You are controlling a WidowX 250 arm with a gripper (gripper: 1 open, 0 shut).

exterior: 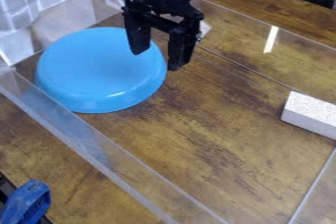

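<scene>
My gripper (161, 36) hangs at the top middle, black, its two fingers apart and pointing down, open, just over the back right edge of a large round blue object (98, 71) that lies on the wooden table (223, 140). Nothing shows between the fingers.
A white block (309, 112) lies at the right edge. A light object (195, 27) is partly hidden behind the gripper. A blue item (22, 206) sits at the bottom left, near a clear plastic edge. The middle and lower right of the table are clear.
</scene>
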